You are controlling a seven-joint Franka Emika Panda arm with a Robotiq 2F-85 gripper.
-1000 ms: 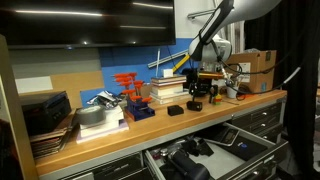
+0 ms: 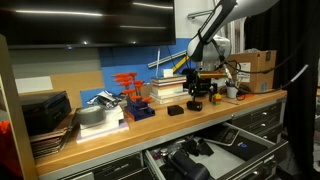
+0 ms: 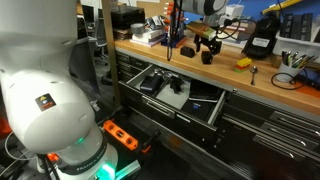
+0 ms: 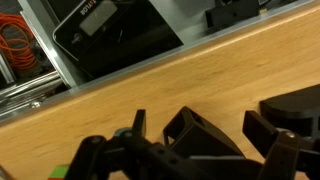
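Note:
A black block-like object stands on the wooden counter near its front edge in the wrist view. My gripper is above it, its dark fingers spread apart on either side of the object in this view; no contact can be made out. In the first exterior view the gripper hangs over the same dark object. The object also shows on the counter in the second exterior view.
An open drawer below the counter holds several dark items. Another black object lies to the right in the wrist view. Books, a red rack and cardboard boxes stand on the counter.
The arm and gripper have shifted slightly over the counter. The counter objects and open drawer look unmoved.

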